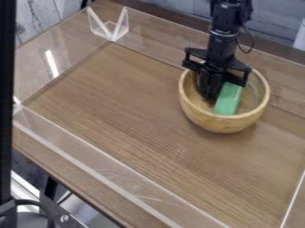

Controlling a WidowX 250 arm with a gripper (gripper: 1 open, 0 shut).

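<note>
The black gripper [212,73] reaches down from the top into a round wooden bowl [224,120] on the right side of the table. Its dark fingers sit close together over the left and middle of the bowl. A green object [229,100] lies in the bowl beside the fingertips, on their right. The fingertips are dark and crowded, and nothing clearly shows held between them.
The wooden table [119,142] is mostly clear to the left and front. A white angular object [110,25] is at the back left. Clear strips run along the table's left edge.
</note>
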